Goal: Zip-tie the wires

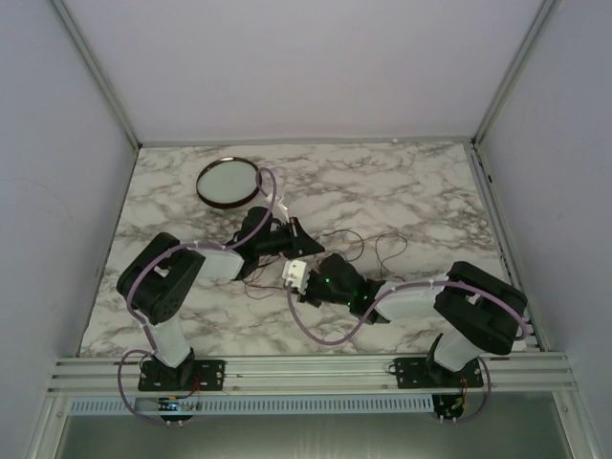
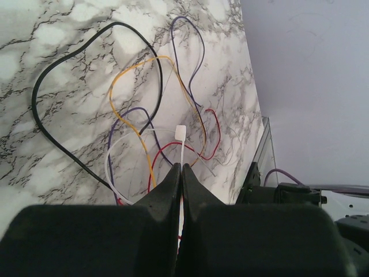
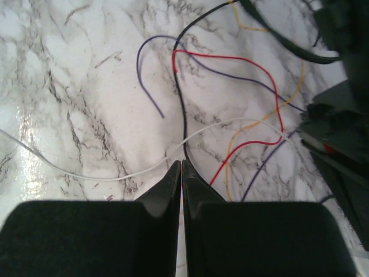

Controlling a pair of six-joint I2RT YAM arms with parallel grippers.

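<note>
Several loose wires lie tangled on the marble table: a black wire [image 2: 55, 62], a yellow wire [image 2: 112, 95], a red wire [image 2: 218, 130] and blue-purple wires [image 2: 202, 49]. My left gripper is shut on a thin white zip tie, whose square head [image 2: 180, 133] sticks out beyond the fingertips. In the right wrist view my right gripper is shut, nothing clear between its fingertips. A thin white strand [image 3: 98, 179] passes just beyond them, across the black wire. Whether it is wire or zip tie I cannot tell.
A round dark-rimmed, pale disc [image 1: 229, 183] lies at the back left. The two arms meet close together over the wires, and the left arm [image 3: 340, 115] blocks the right side of the right wrist view. Marble at the back right is clear.
</note>
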